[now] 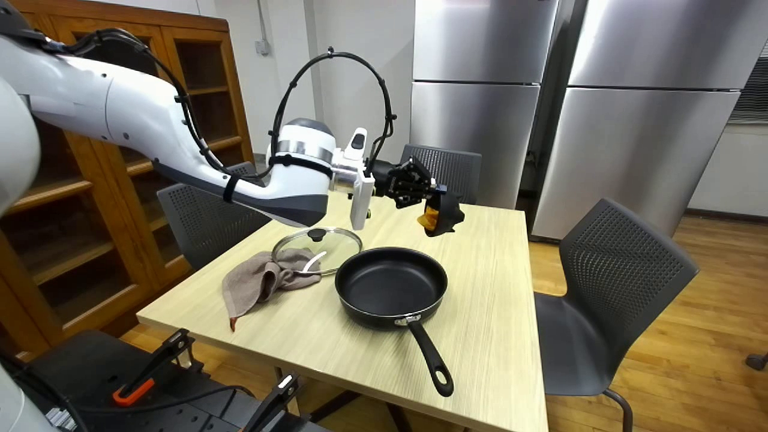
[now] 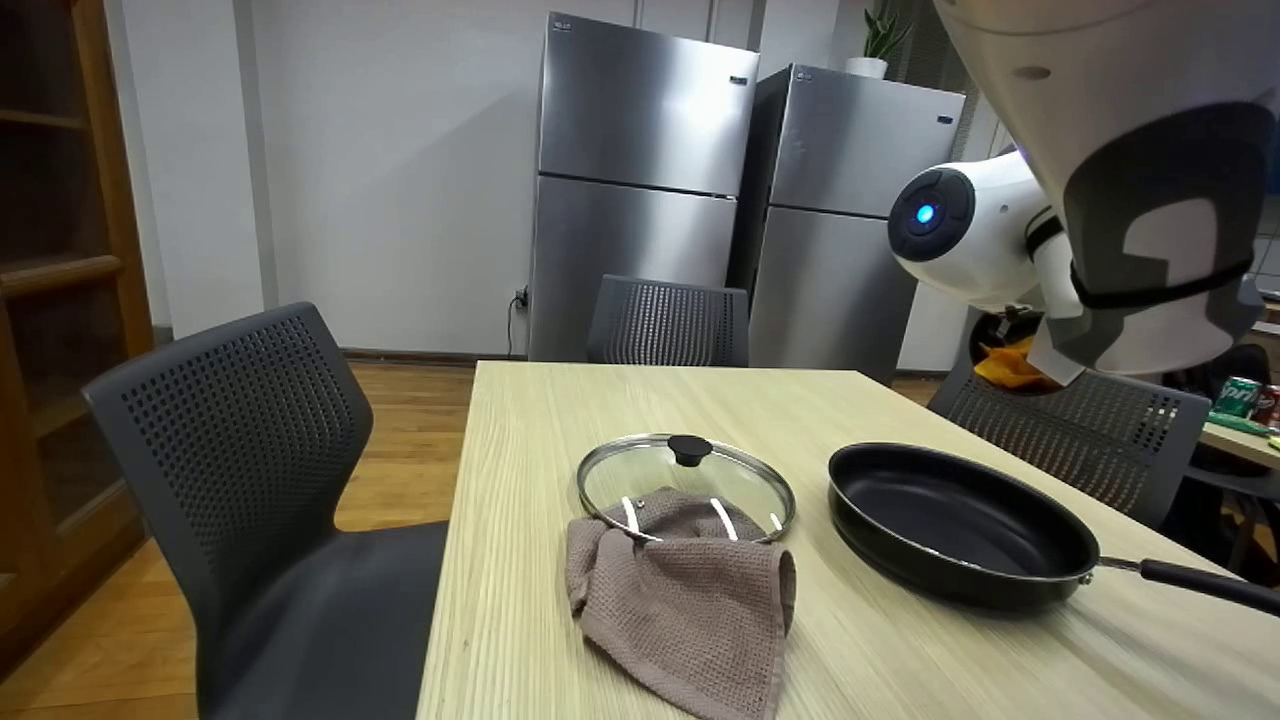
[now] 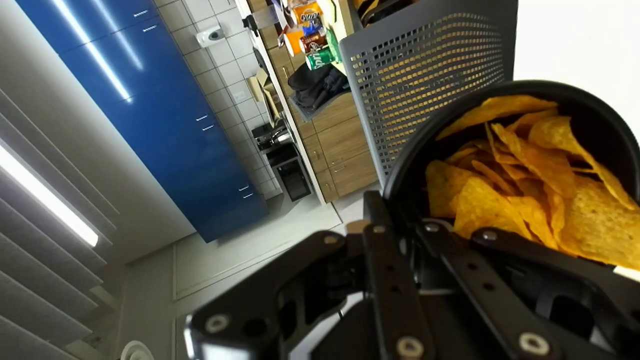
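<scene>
A dark bowl (image 3: pixel 414 156) full of orange tortilla chips (image 3: pixel 504 186) is pinched at its rim by my gripper, which is shut on it. In exterior view 1 the gripper (image 1: pixel 436 190) holds the bowl (image 1: pixel 450 213) tilted on its side, in the air above the table and behind the pan, with chips showing at its mouth. The empty black frying pan (image 1: pixel 390 282) stands on the table, its handle towards the front. Exterior view 2 shows orange chips (image 2: pixel 1014 366) beside the arm, while the arm hides most of the gripper.
Left of the pan, a glass lid (image 1: pixel 338 248) leans on a crumpled brown towel (image 1: pixel 260 282). The wooden table (image 1: pixel 489 302) is clear to the pan's right. Dark chairs (image 1: pixel 612 288) stand round it.
</scene>
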